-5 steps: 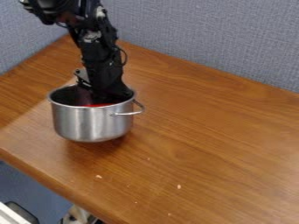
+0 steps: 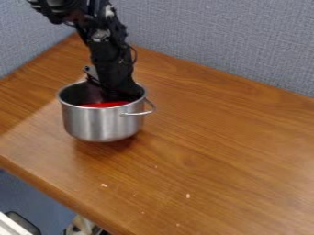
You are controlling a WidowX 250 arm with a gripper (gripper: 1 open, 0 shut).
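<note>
A steel pot (image 2: 102, 123) with a wire handle on its right stands on the wooden table (image 2: 215, 156), left of centre. Something red (image 2: 105, 105) shows inside it. My black gripper (image 2: 108, 90) reaches down into the back of the pot from above; its fingertips are hidden by the pot and the arm, so I cannot see whether it is open or shut.
The right and front of the table are clear. Grey padded walls stand behind. The table's front left edge runs close to the pot, with the floor below.
The pot has shifted slightly to the right, along with my gripper.
</note>
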